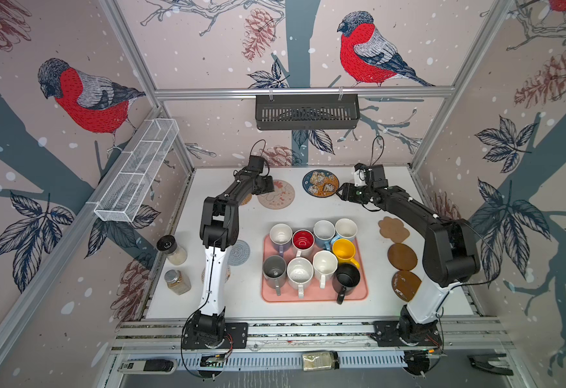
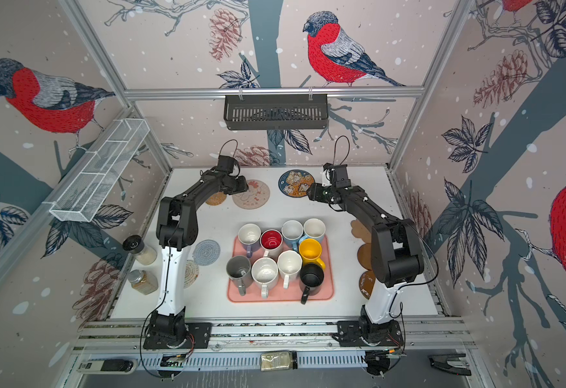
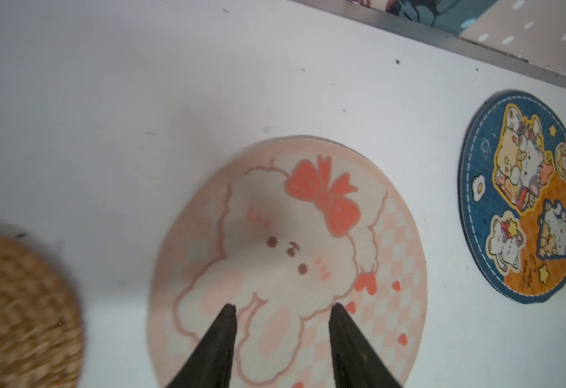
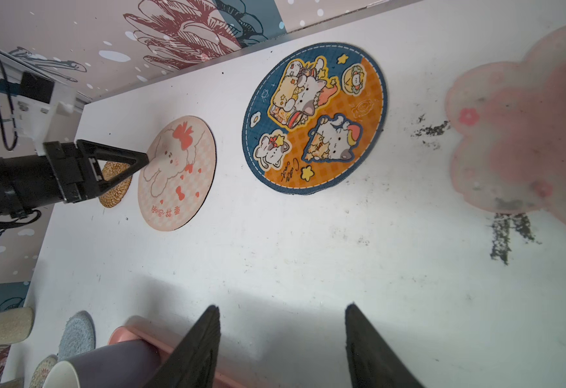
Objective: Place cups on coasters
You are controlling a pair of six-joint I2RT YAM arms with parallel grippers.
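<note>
Several cups, among them a red-lined one, a yellow one and a black one, stand crowded on the pink tray. Near the back wall lie the bare pink bunny coaster and the blue-orange cat coaster. My left gripper hovers by the pink coaster, its fingers apart and empty. Open and empty too, my right gripper hangs to the right of the cat coaster. A woven coaster is partly hidden under the left arm in the top left view.
Down the right side lie a flower-shaped coaster and two round brown coasters. On the left are a grey coaster, a patterned coaster and two jars. Bare table separates the tray from the back coasters.
</note>
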